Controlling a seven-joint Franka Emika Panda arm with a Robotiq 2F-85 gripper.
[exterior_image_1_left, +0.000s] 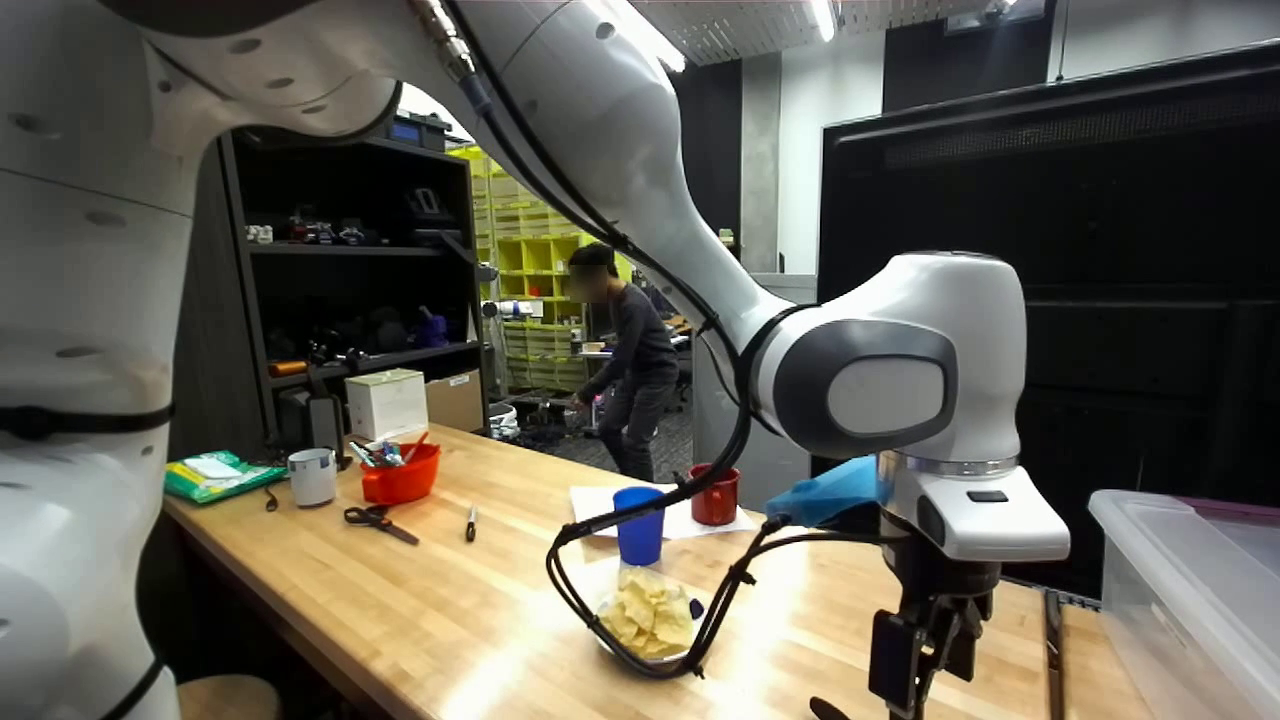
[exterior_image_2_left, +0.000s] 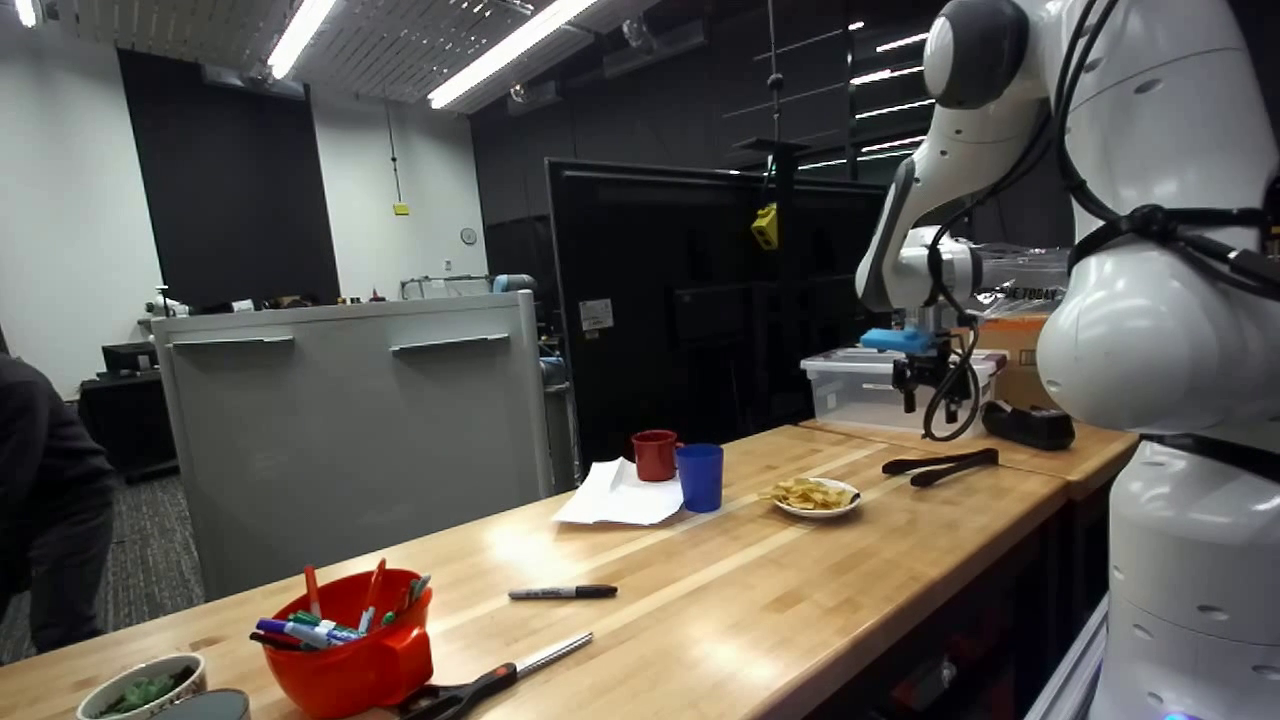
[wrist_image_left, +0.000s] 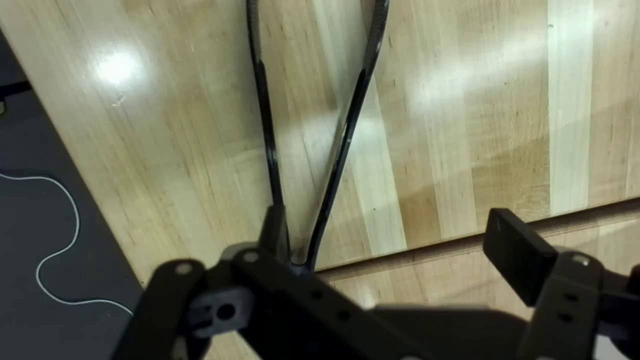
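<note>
My gripper is open above the right end of the wooden table, its fingers wide apart with nothing held between them. Below it lie black tongs, their two arms spread in a V; in the wrist view the joined end sits beside the left finger and is partly hidden by it. The second exterior view shows the same tongs flat on the table, with the gripper hanging over them. To their left, a white plate of chips stands near a blue cup.
A clear plastic bin and a black tape dispenser stand near the gripper. A red mug, marker, scissors and red pen container lie farther left. A seam crosses the tabletop.
</note>
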